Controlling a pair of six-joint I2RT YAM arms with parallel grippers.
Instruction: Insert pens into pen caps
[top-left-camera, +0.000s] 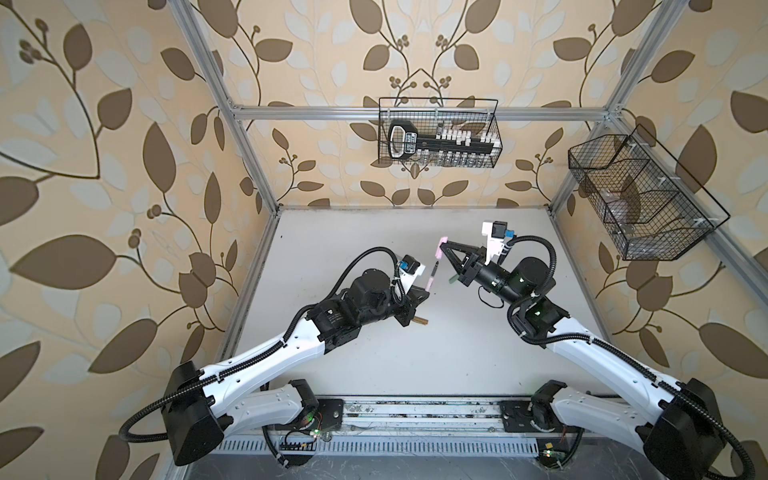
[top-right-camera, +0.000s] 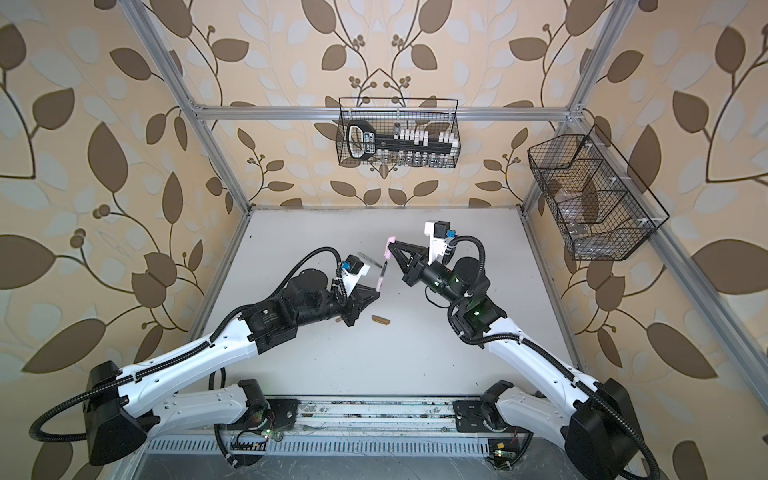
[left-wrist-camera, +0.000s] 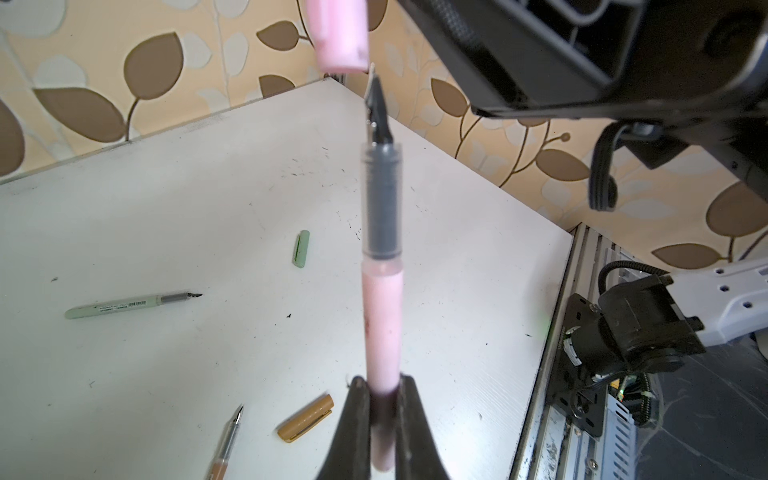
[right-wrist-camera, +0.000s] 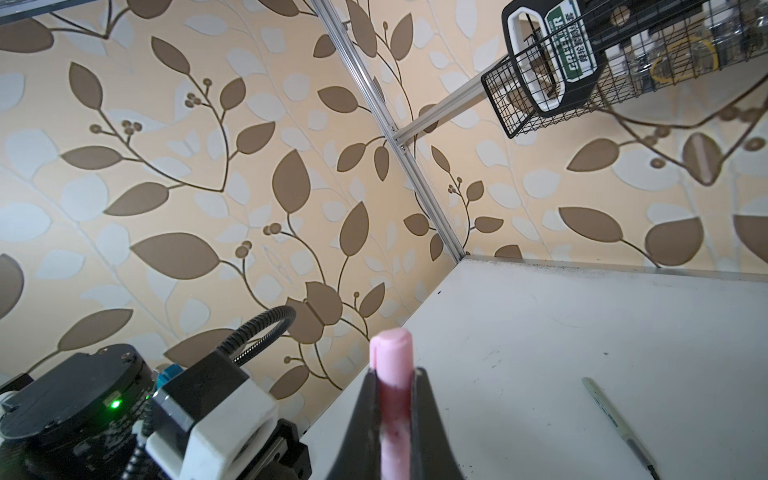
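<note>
In the left wrist view my left gripper is shut on a pink pen (left-wrist-camera: 382, 320), held upright with its dark nib pointing up. My right gripper is shut on a pink cap (right-wrist-camera: 393, 356). In the left wrist view that cap (left-wrist-camera: 340, 36) hangs just above and slightly left of the nib; whether they line up in depth I cannot tell. On the table lie a green pen (left-wrist-camera: 112, 308), a green cap (left-wrist-camera: 301, 248), a brown cap (left-wrist-camera: 305, 417) and a brown pen (left-wrist-camera: 222, 454).
The white table (top-left-camera: 336, 240) has free room around the loose pens. A wire basket (top-left-camera: 440, 152) with items hangs on the back wall, another (top-left-camera: 640, 192) on the right.
</note>
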